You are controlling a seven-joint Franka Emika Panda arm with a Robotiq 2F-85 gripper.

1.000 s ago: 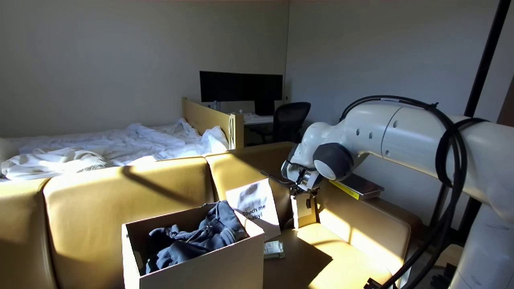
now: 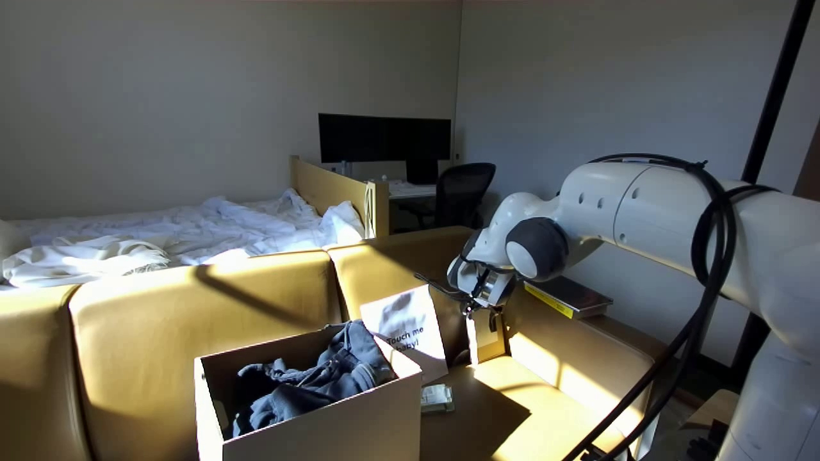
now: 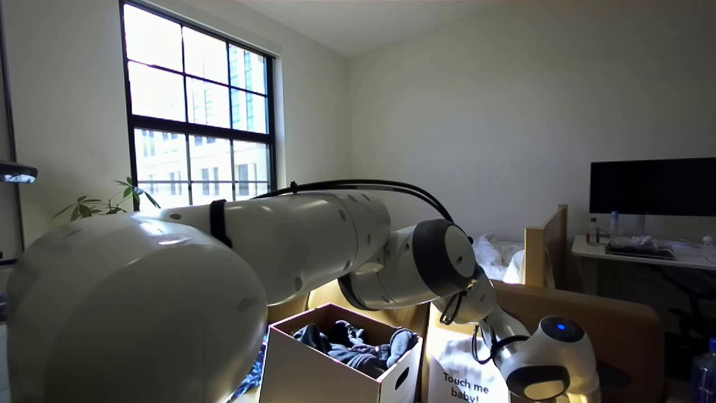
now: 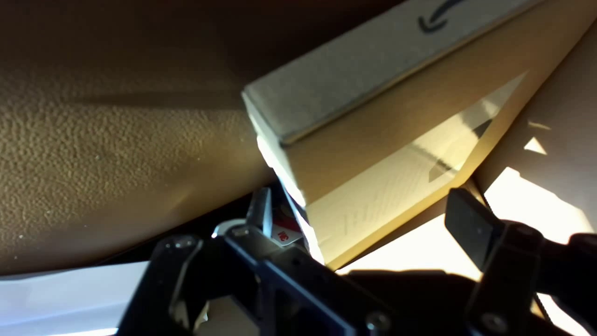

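Observation:
My gripper stands open, its two fingers wide apart. In the wrist view, a small cardboard box (image 4: 386, 159) with a dark arrow printed on its side reaches into the space between and beyond them; whether a finger touches it cannot be seen. Exterior view 1 puts the gripper (image 2: 482, 311) right at the top of this upright box (image 2: 485, 346), in the corner of the tan sofa. Exterior view 2 hides the fingertips behind the wrist.
A large open box (image 2: 323, 430) holding dark clothes (image 2: 315, 384) stands in front. Beside it leans a white "Touch me baby!" sign (image 2: 407, 326). A small packet (image 2: 436, 398) lies on the seat. A dark flat case (image 2: 569, 296) rests on the armrest; the sunlit seat (image 2: 546, 422) has free room.
The arm's wrist and forearm have shifted slightly, and the gripper sits a little lower against the small box's top. The box and the other things appear unmoved.

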